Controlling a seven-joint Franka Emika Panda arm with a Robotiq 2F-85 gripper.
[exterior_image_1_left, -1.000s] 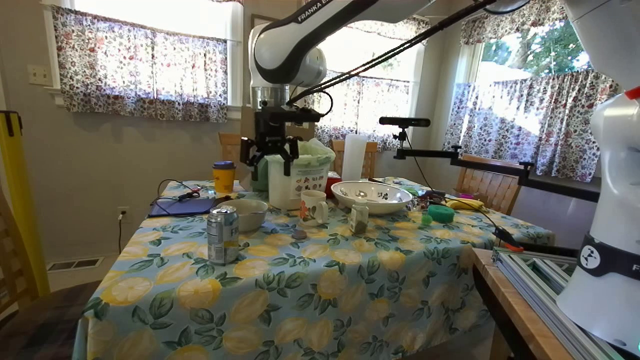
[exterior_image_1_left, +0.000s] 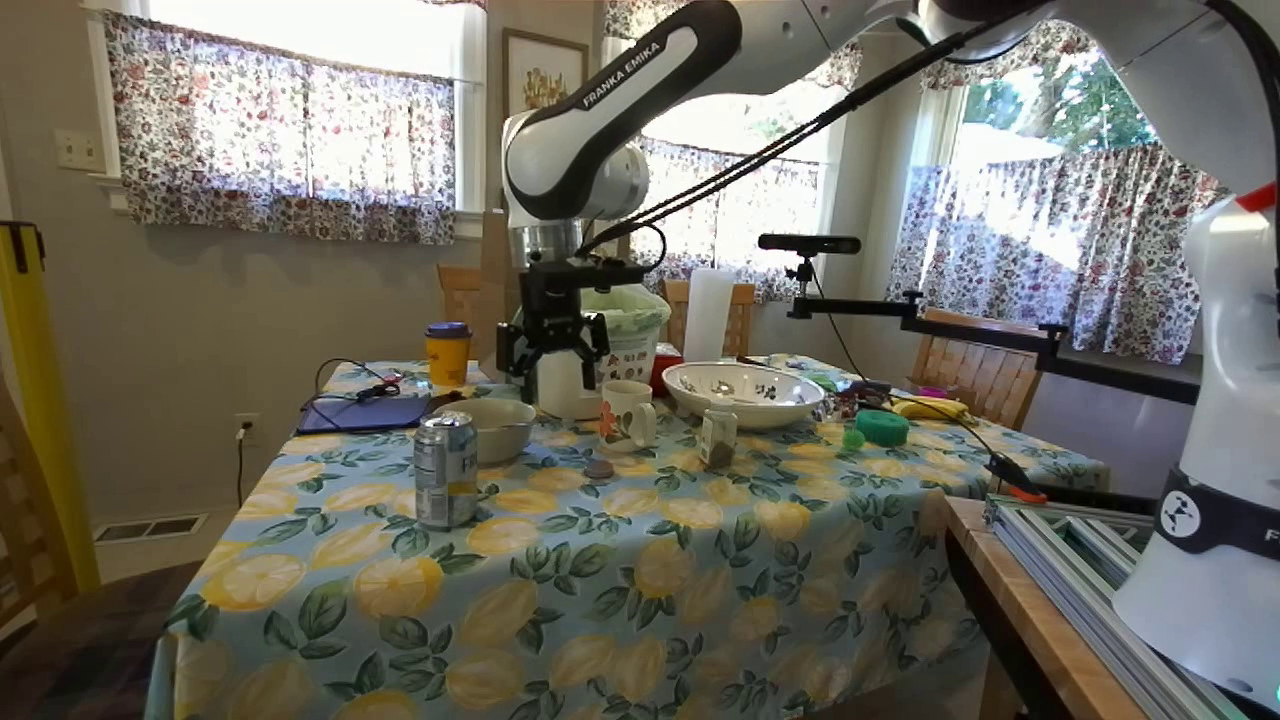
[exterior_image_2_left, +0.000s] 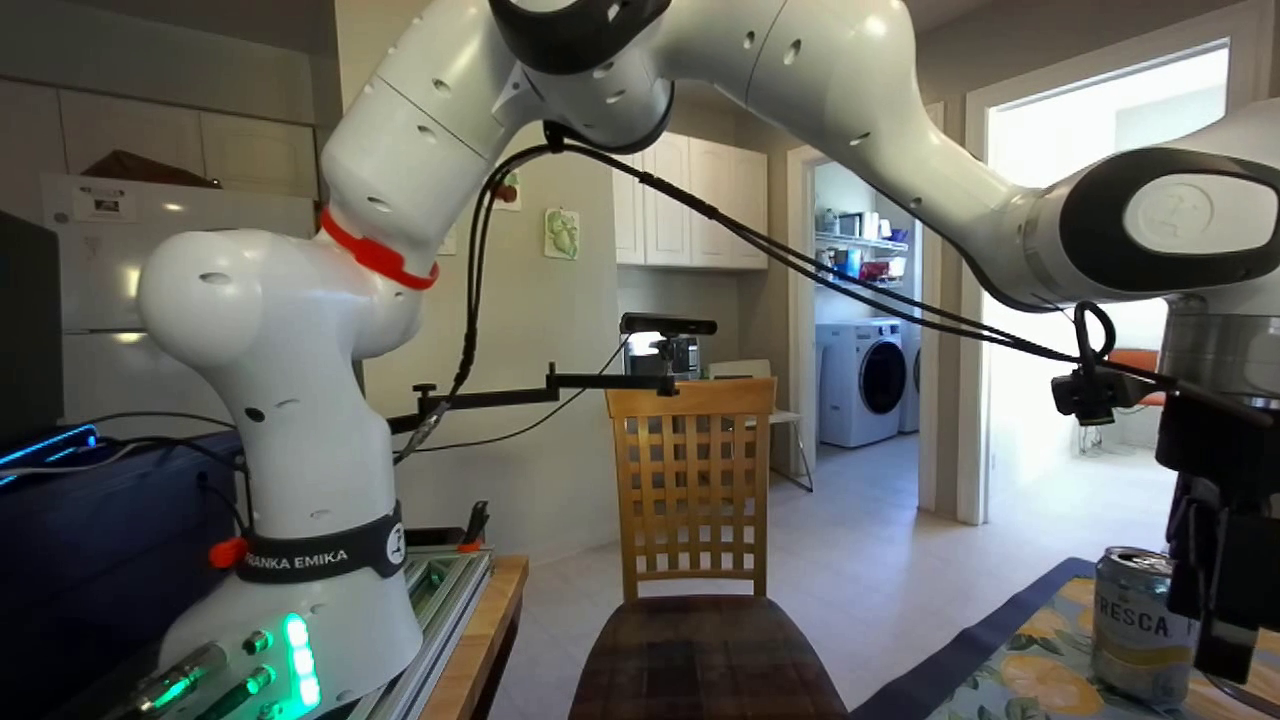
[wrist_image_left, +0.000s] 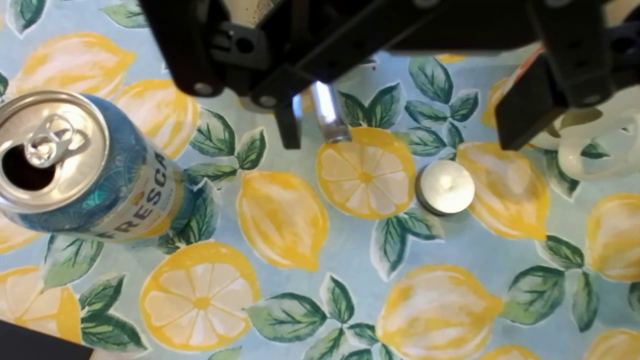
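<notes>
My gripper (exterior_image_1_left: 559, 382) points down above the table, beyond the can and close to the bowl and mug in exterior view 1. Its fingers stand wide apart in the wrist view, and I see no object gripped. Below and between them lies a small round silver-topped disc (wrist_image_left: 447, 187) on the cloth. An opened Fresca can (wrist_image_left: 141, 198) stands upright to the left. The white mug (exterior_image_1_left: 625, 415) with a red pattern is at the right in the wrist view, partly behind a finger. A shiny strip shows beside the left finger; I cannot tell what it is.
A cream bowl (exterior_image_1_left: 498, 434) sits behind the can. Nearby are a clear shaker (exterior_image_1_left: 717, 437), a wide white bowl (exterior_image_1_left: 746, 402), a lined bin (exterior_image_1_left: 630, 324) and a yellow cup (exterior_image_1_left: 449, 356). The front of the lemon-print tablecloth (exterior_image_1_left: 528, 600) is clear.
My gripper has come down toward the table and shifted slightly to the right in exterior view 1. Its fingers remain apart. The objects on the table have not moved.
</notes>
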